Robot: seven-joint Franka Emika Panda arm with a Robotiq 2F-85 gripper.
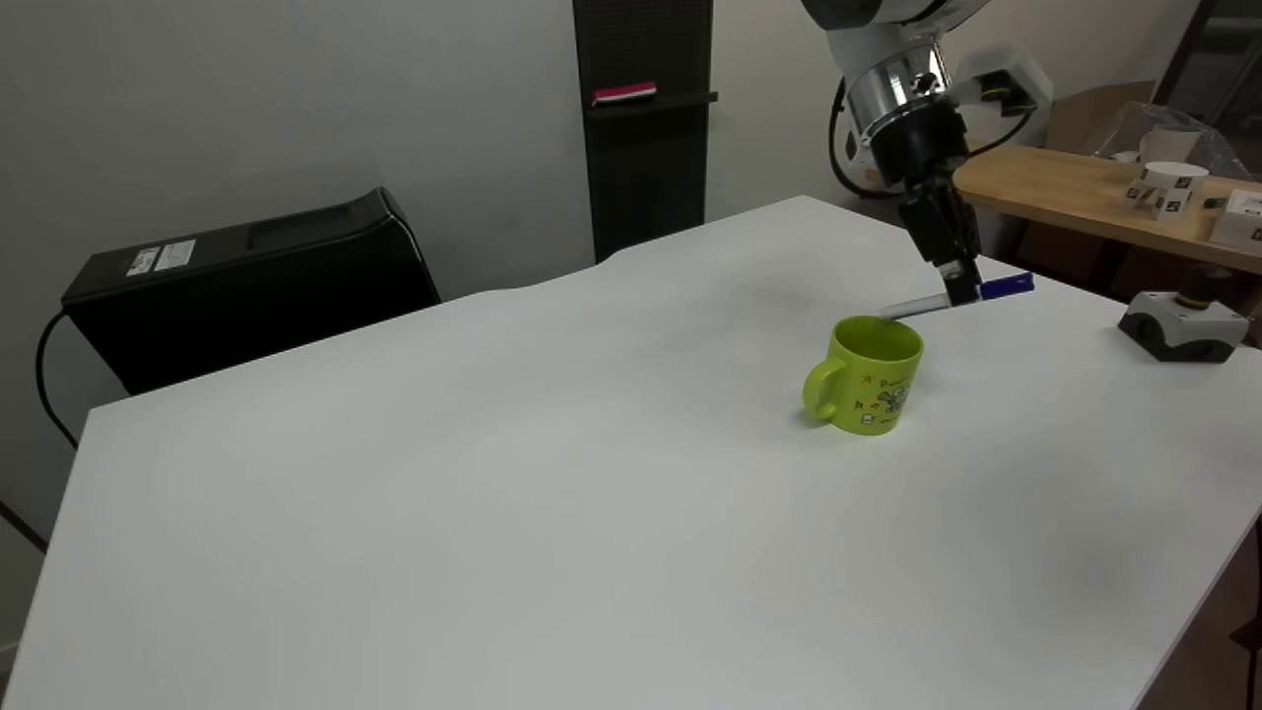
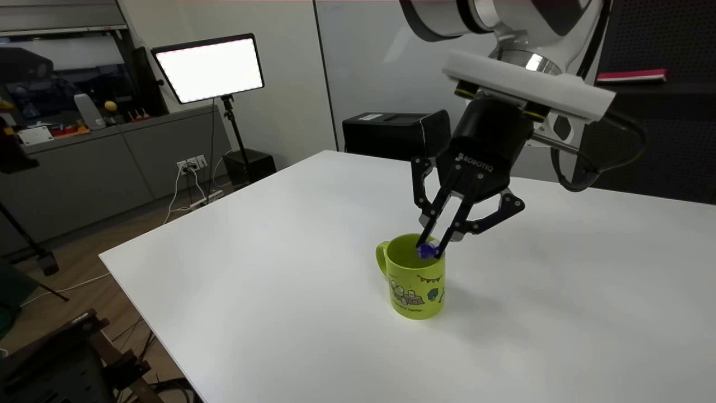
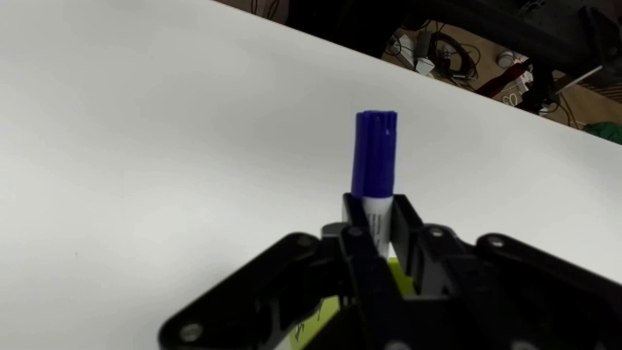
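A marker with a white body and blue cap [image 3: 374, 154] is gripped between the fingers of my gripper [image 1: 964, 288], which is shut on it. In exterior view 1 the marker [image 1: 1008, 285] lies nearly level, blue end to the right, white end at the mug's back rim. Whether that end touches the rim I cannot tell. The lime-green mug [image 1: 870, 385] stands upright on the table, its handle to the left. From exterior view 2 the blue end [image 2: 426, 251] shows in front of the mug's opening [image 2: 406, 248]. The wrist view shows only part of the mug [image 3: 315, 321] behind the fingers.
The white table [image 1: 473, 497] is bare around the mug. A grey and black button box [image 1: 1183, 319] sits at its right edge. Behind the table stands a black case [image 1: 254, 284]; a wooden side table [image 1: 1041, 177] carries cups.
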